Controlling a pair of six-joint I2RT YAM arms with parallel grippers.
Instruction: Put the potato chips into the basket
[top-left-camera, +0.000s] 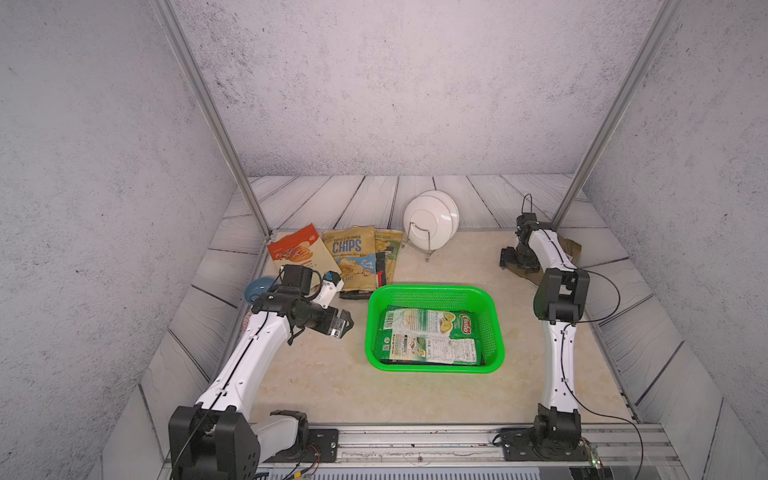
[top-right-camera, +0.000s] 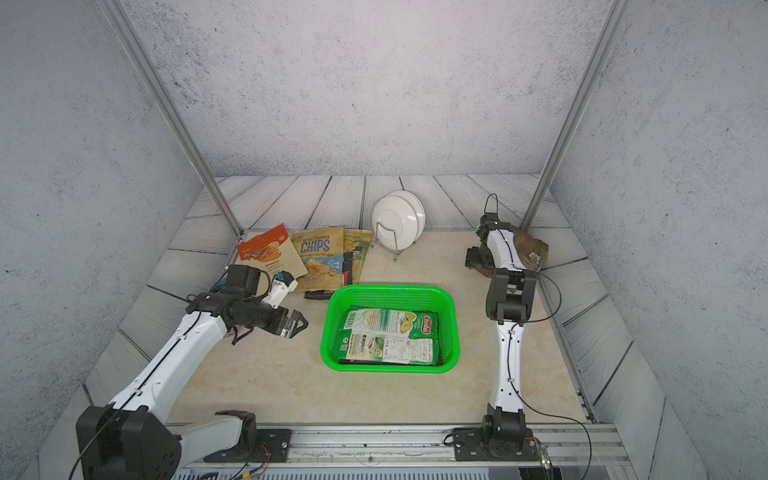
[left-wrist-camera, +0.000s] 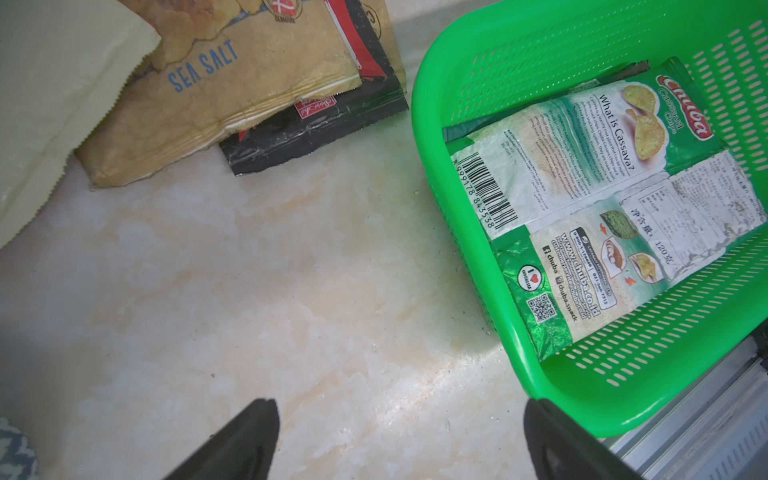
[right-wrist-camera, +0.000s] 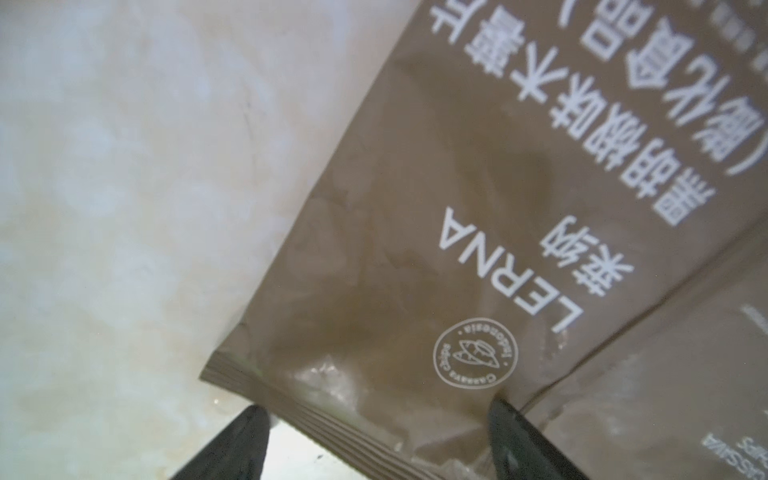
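Note:
The green basket (top-left-camera: 436, 292) stands mid-table with green and white chip bags (left-wrist-camera: 592, 160) lying in it. At the back left lie several bags, among them a tan CHIPS bag (top-left-camera: 348, 248) and an orange-topped bag (top-left-camera: 296, 252). My left gripper (top-left-camera: 340, 324) hangs open and empty just left of the basket. At the back right, a brown LERNA cassava chips bag (right-wrist-camera: 360, 240) lies flat under my right gripper, whose open fingers are low at the bag's crimped corner, one over the bag and one by its edge.
White plates (top-left-camera: 424, 220) stand in a wire rack at the back middle. A blue bowl (top-left-camera: 257, 288) is at the left edge, partly hidden behind the left arm. The front of the table and the space between basket and rack are clear.

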